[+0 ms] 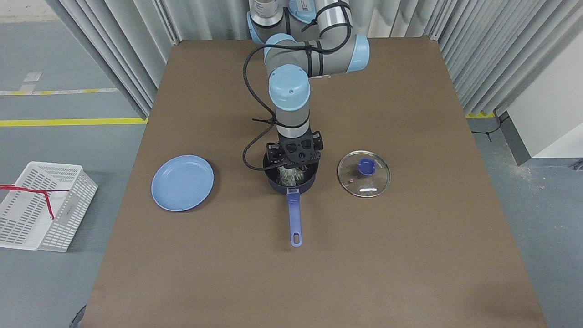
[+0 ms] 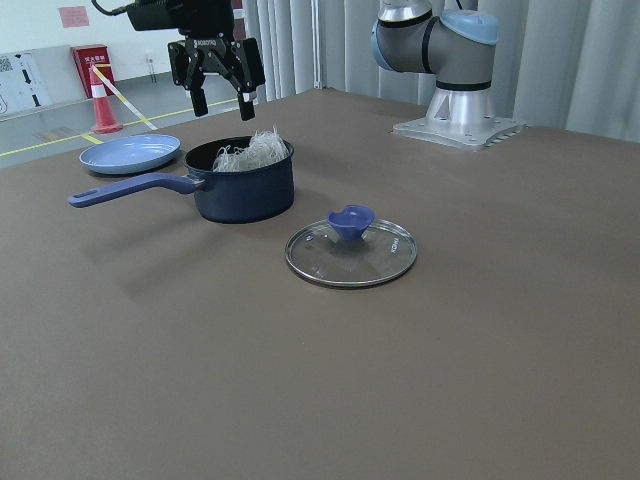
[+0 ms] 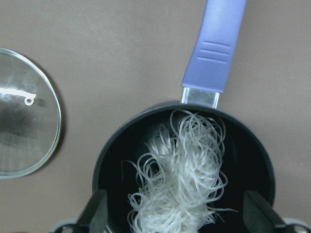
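A dark saucepan (image 2: 245, 200) with a blue handle (image 1: 294, 218) sits mid-table, holding a loose heap of white translucent noodles (image 3: 180, 189). My gripper (image 2: 222, 103) hangs just above the pot with its fingers apart and nothing between them; in the front view its black housing hides part of the pot. Its two fingertips frame the noodles at the bottom of the wrist view.
A glass lid (image 1: 355, 183) with a blue knob lies right of the pot in the front view, a blue plate (image 1: 182, 183) to its left. The table's front half (image 1: 311, 279) is bare. A white crate (image 1: 43, 229) stands on the floor at left.
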